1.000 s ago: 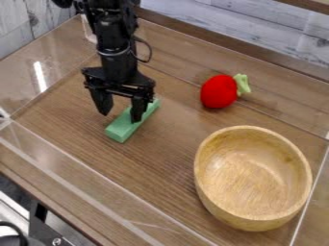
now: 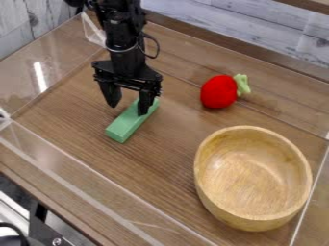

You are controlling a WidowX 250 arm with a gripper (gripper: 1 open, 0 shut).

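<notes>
My black gripper (image 2: 129, 97) hangs over the upper end of a green bar-shaped object (image 2: 130, 122) on the wooden table. Its two fingers stand apart, one on the left beside the bar and one near the bar's upper right end. Whether either finger touches the bar is hard to tell.
A red round object (image 2: 218, 91) with a green top lies to the right. A large tan bowl (image 2: 251, 178) fills the lower right. The table (image 2: 77, 173) is clear at the lower left and along the back.
The gripper has risen slightly in view, toward the back, leaving more of the green bar uncovered. The green bar looks about where it was.
</notes>
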